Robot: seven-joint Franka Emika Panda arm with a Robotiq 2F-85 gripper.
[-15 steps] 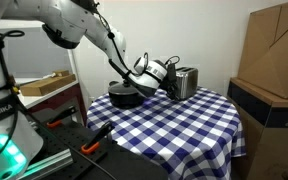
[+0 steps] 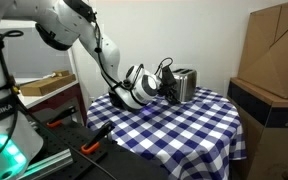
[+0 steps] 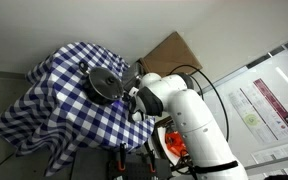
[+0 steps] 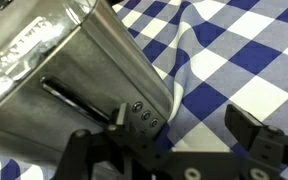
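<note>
A silver toaster (image 2: 185, 83) stands on the checkered cloth toward the back of the table. My gripper (image 2: 171, 97) is low, close by its near side. In the wrist view the toaster's metal body (image 4: 104, 70) fills the left, with a dark lever slot and several round buttons on its face. There the gripper is open, with only cloth and the toaster's lower edge visible between its fingers. The left finger (image 4: 124, 120) overlaps the toaster's face; whether it touches cannot be told.
A black pot (image 3: 102, 86) sits on the cloth beside the arm, partly hidden by it in the first exterior view. Cardboard boxes (image 2: 269, 75) are stacked beyond the table's right side. The cloth's front right (image 2: 199, 135) is clear.
The arm's forward links have dropped and swung toward the near side, covering more of the pot. My gripper has shifted slightly lower near the toaster. Toaster and pot have not visibly moved.
</note>
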